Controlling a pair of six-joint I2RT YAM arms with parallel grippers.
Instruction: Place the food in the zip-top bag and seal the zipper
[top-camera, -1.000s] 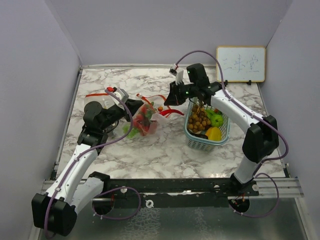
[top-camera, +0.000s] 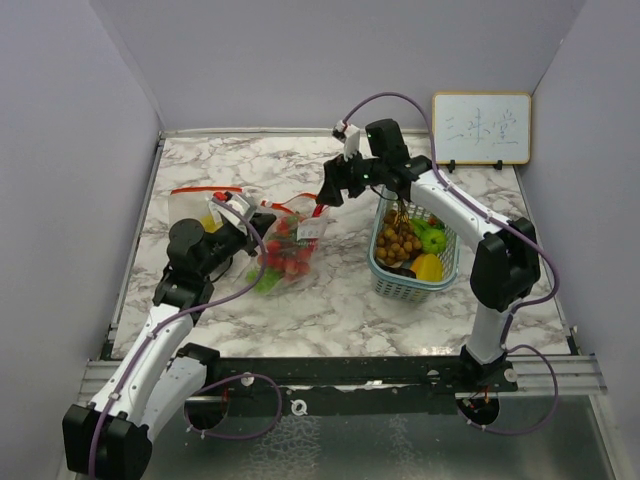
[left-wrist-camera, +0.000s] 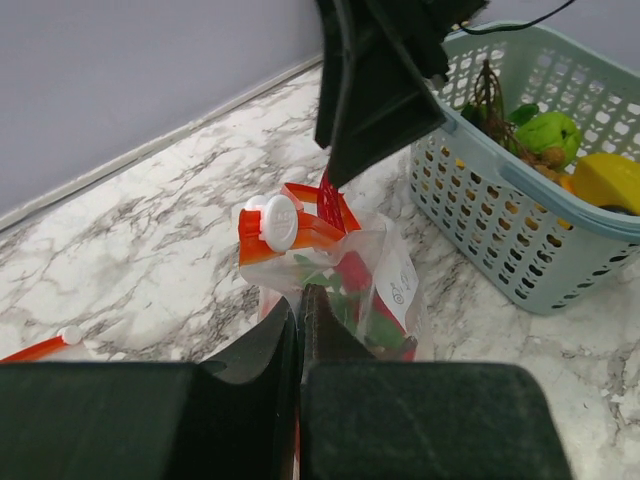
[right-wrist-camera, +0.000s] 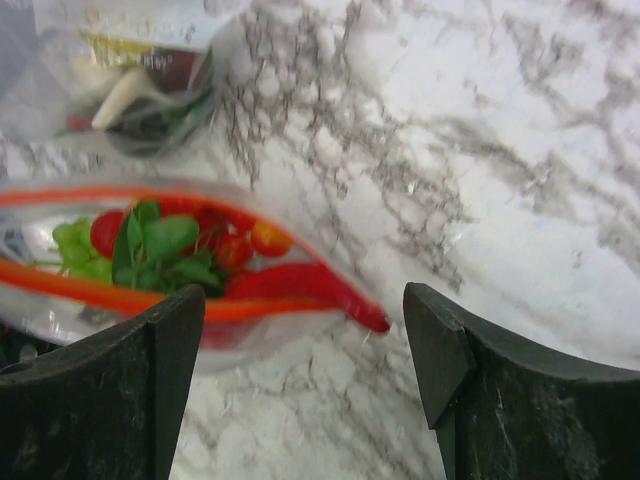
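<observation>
The clear zip bag (top-camera: 293, 255) with red zipper holds tomatoes and greens, a red pepper (right-wrist-camera: 300, 288) poking out at its opening. My left gripper is shut on the bag's plastic edge, beside the white slider (left-wrist-camera: 278, 222). My right gripper hangs open just over the pepper end of the bag; in the left wrist view it looms dark above the bag.
A basket (top-camera: 400, 285) with potatoes, green and yellow produce stands right of the bag. Another filled bag (right-wrist-camera: 140, 80) lies at the left. Bare marble lies in front. A whiteboard (top-camera: 481, 125) stands at the back right.
My right gripper has come a little leftward toward the bag's opening since about a second ago. The bag's top has drawn narrower than a second ago, the pepper now pointing more upward.
</observation>
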